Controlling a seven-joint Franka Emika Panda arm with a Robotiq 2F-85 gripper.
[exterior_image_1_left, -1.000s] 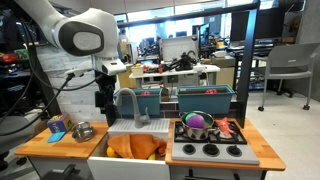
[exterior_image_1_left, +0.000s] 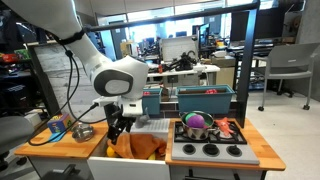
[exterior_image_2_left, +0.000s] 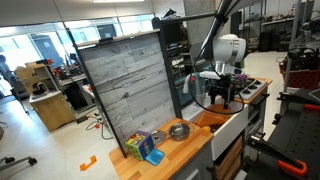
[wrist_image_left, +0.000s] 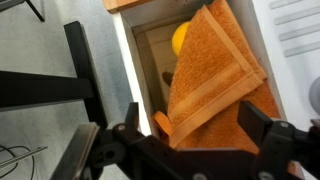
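Observation:
Below the faucet, an orange towel (exterior_image_1_left: 137, 146) lies in a white-walled sink basin; in the wrist view the towel (wrist_image_left: 222, 85) is spread over the right part of the basin floor. Beside it lie a yellow round thing (wrist_image_left: 180, 38) and a small orange piece (wrist_image_left: 162, 122). My gripper (exterior_image_1_left: 118, 132) hangs just over the basin's left part. In the wrist view my gripper stands open, its dark fingers (wrist_image_left: 265, 133) apart above the towel. Nothing is held.
A stove (exterior_image_1_left: 212, 150) with a pot (exterior_image_1_left: 197, 125) stands right of the basin. A metal bowl (exterior_image_1_left: 83, 133) sits on the wooden counter (exterior_image_1_left: 68, 148) to the left. Behind are teal bins (exterior_image_1_left: 205, 99) and a drying rack.
The arm has come down and to the right, from high above the counter to just over the basin. The towel appears to lie as before.

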